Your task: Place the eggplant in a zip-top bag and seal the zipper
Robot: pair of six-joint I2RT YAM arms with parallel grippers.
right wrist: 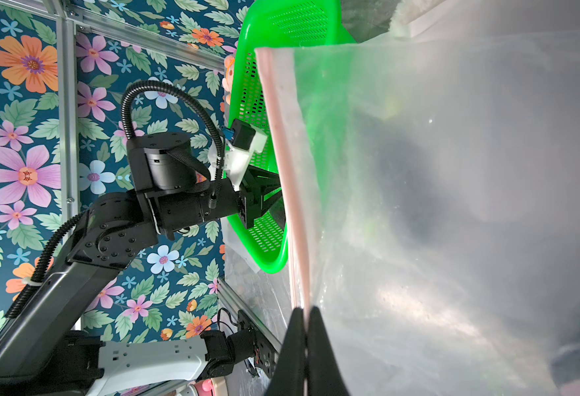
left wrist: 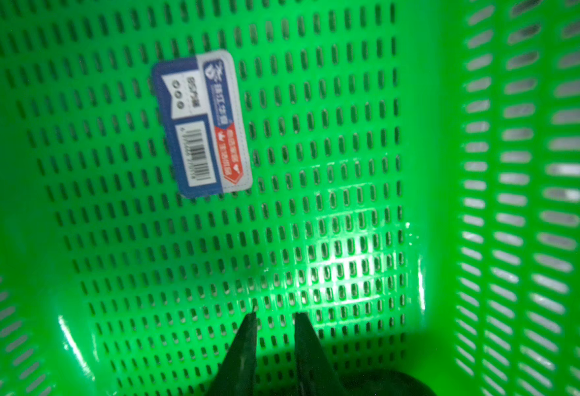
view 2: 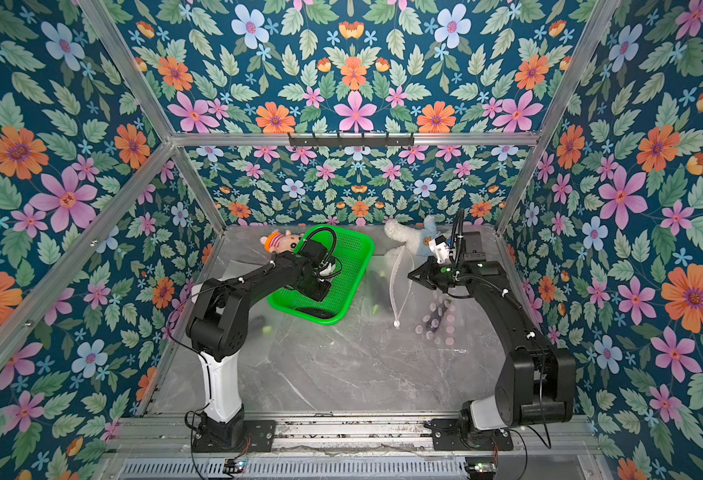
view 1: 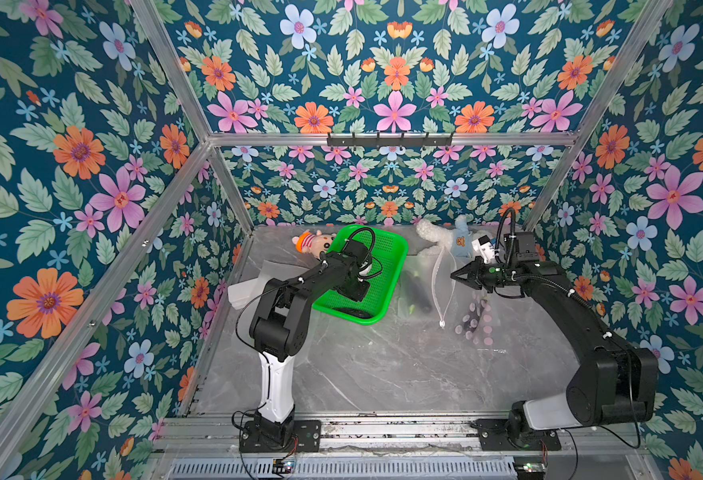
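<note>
In the green basket (view 1: 391,264), my left gripper points down, fingers slightly apart with nothing between them; the dark eggplant (left wrist: 389,386), which is mostly hidden at the bottom of the left wrist view, lies loose in the basket. My right gripper is shut on the pink-edged top of the clear zip bag (right wrist: 435,165), holding it up to the basket's right. In the top views the bag's white zipper slider (view 1: 442,324) hangs at the lower end of the strip.
A doll (view 1: 311,244) lies behind the basket's left, a pale plush toy (view 1: 435,232) at the back right. Clear plastic sheets (view 1: 247,292) lie on the left. A dotted dark item (view 1: 471,320) is below my right gripper. The front table is mostly clear.
</note>
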